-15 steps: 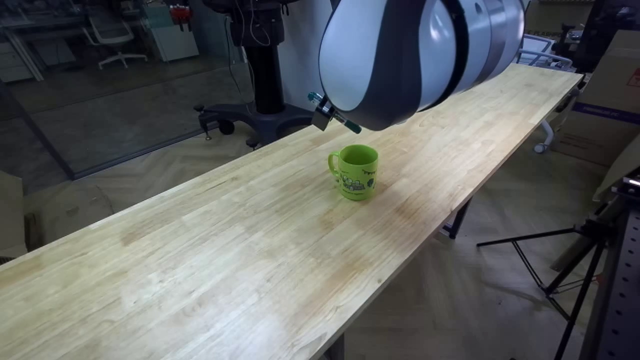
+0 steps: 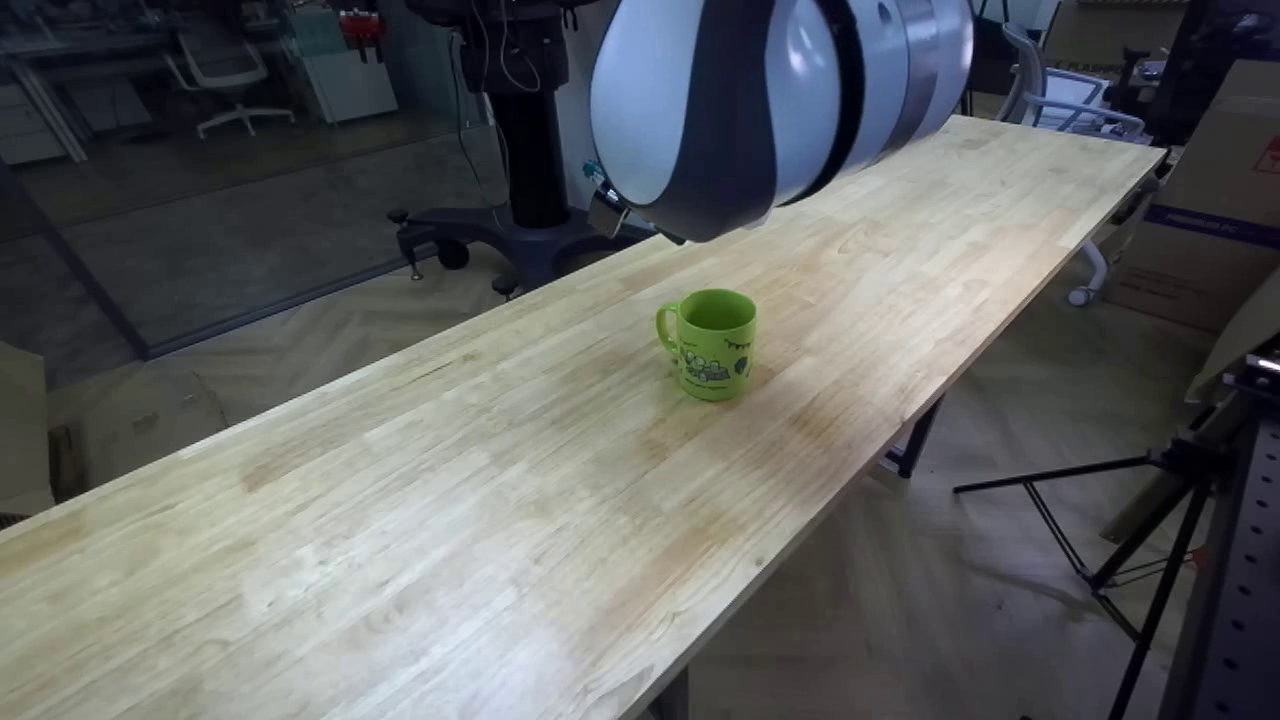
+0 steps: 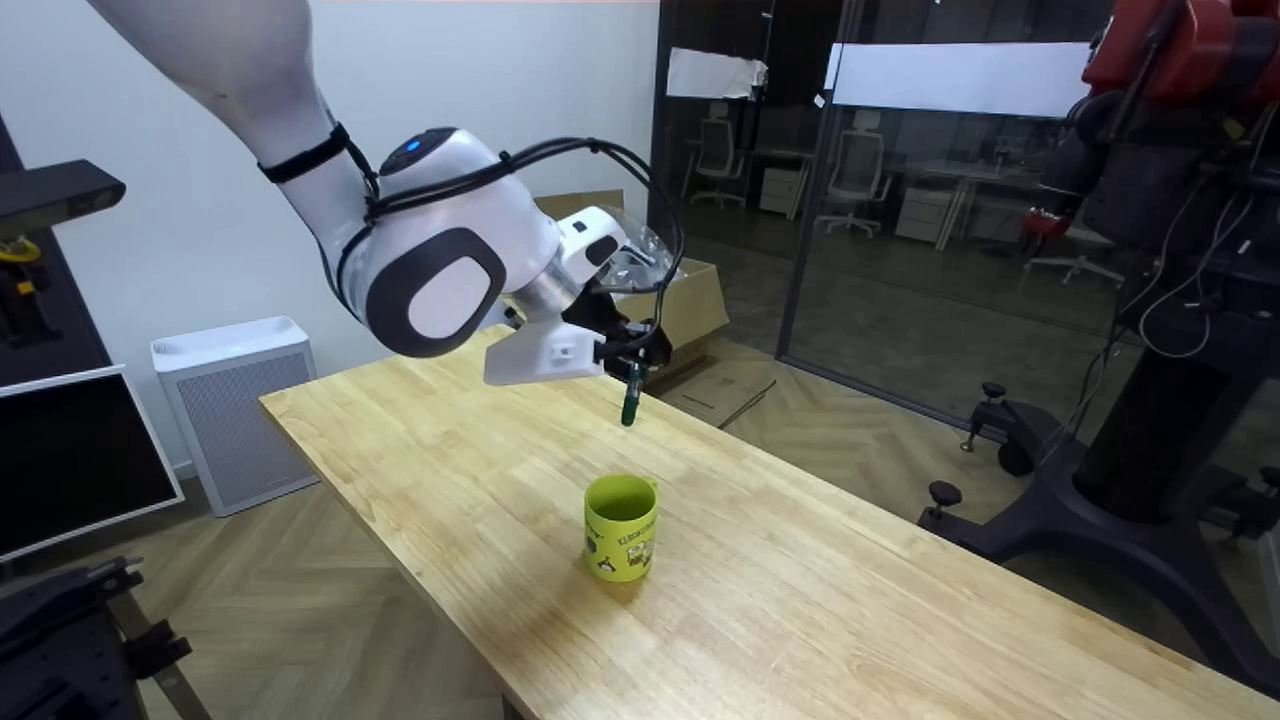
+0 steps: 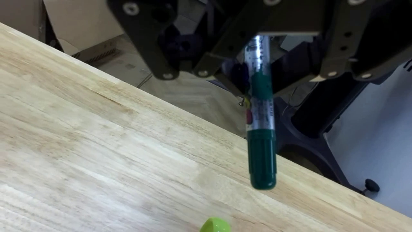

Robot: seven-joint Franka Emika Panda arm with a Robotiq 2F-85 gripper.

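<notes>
A marker (image 4: 262, 158) with a dark green cap is held between the fingers of my gripper, its capped end pointing down in the wrist view. In exterior view 2 the marker (image 3: 631, 398) hangs above the table, apart from the mug. The green mug (image 2: 716, 348) with printed pictures stands upright on the table, its opening upward. Only a small piece of the mug (image 4: 215, 225) shows at the bottom of the wrist view. In exterior view 1 the arm covers most of the gripper and marker.
The long wooden table (image 2: 396, 516) is bare apart from the mug. A cardboard box (image 3: 690, 312) stands beyond its far end. The wheeled base (image 3: 1116, 528) of another robot is on the floor beside the table.
In exterior view 1 the arm has moved left and slightly up, carrying the marker with it. The marker has gone mostly behind the arm. The mug has stayed in place.
</notes>
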